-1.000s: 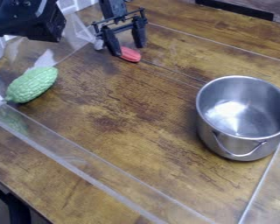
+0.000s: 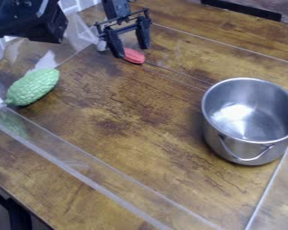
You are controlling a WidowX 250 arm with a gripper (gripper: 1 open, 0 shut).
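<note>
The black gripper [image 2: 125,36] is at the top centre of the camera view, low over the wooden table. A small red object [image 2: 133,56] lies just below it, partly under its parts; whether the fingers touch it or hold it cannot be made out. At the left lies a green bumpy vegetable [image 2: 33,86], like a bitter melon. A steel pot [image 2: 248,121] with a wire handle stands empty on the right.
Clear plastic edging [image 2: 62,157] runs along the left and front of the wooden table [image 2: 134,126]. Dark robot parts fill the top left corner. The middle of the table is free.
</note>
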